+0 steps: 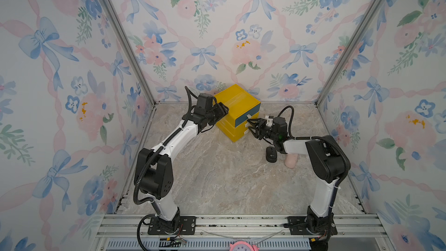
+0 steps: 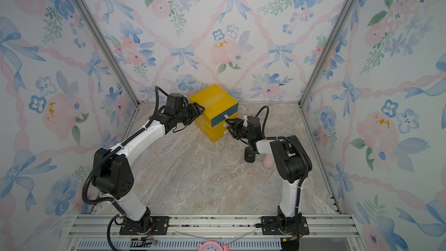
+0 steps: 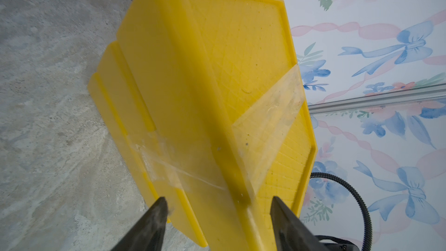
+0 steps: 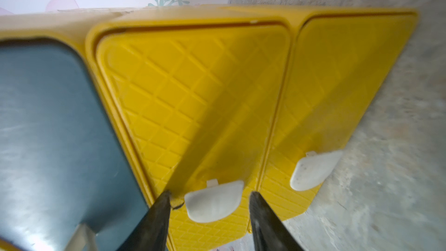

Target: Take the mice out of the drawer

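Note:
A yellow drawer cabinet (image 1: 234,102) stands at the back centre, blue-fronted top drawer (image 2: 222,115) facing right. My left gripper is open at the cabinet's upper edge on its left side, the edge between its fingers. In the right wrist view my right gripper is part open around the white handle (image 4: 214,202) of the middle drawer; whether it touches is unclear. Another white handle (image 4: 313,169) is on the bottom drawer. All drawers look shut. A black mouse (image 1: 271,155) and a pink mouse (image 1: 291,160) lie on the floor below my right gripper.
The marble floor (image 1: 209,172) is clear at front centre and left. Floral walls and metal rails (image 2: 311,65) bound the space at the back and both sides.

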